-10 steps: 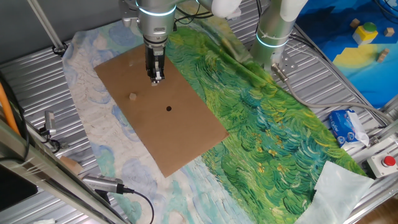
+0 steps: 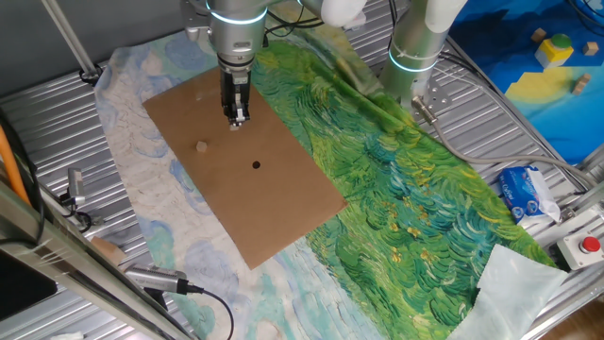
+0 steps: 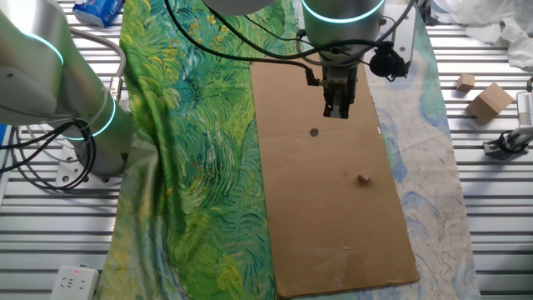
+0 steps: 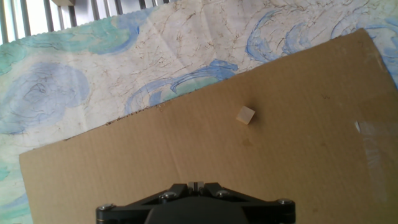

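Note:
A small wooden cube (image 2: pixel 201 146) rests on the brown cardboard sheet (image 2: pixel 274 208). A round black spot (image 2: pixel 256 165) marks the same sheet; whether it is a hole or a flat disc I cannot tell. My gripper (image 2: pixel 238 120) points down over the cardboard, apart from both cube and spot. In the wrist view, the gripper's fingers (image 4: pixel 192 186) meet at the bottom centre, shut, with nothing showing between them. There the cube (image 4: pixel 245 115) lies ahead and to the right of the fingertips. Exterior view 2 has the cube (image 3: pixel 364 177) nearer the camera than the gripper (image 3: pixel 336 115).
A painted cloth (image 2: pixel 406 208) lies under the cardboard. Two wooden blocks (image 3: pixel 490 103) sit off the cloth on the slatted table. A tissue pack (image 2: pixel 527 194) and a red stop button (image 2: pixel 590 244) stand far right. Most of the cardboard is bare.

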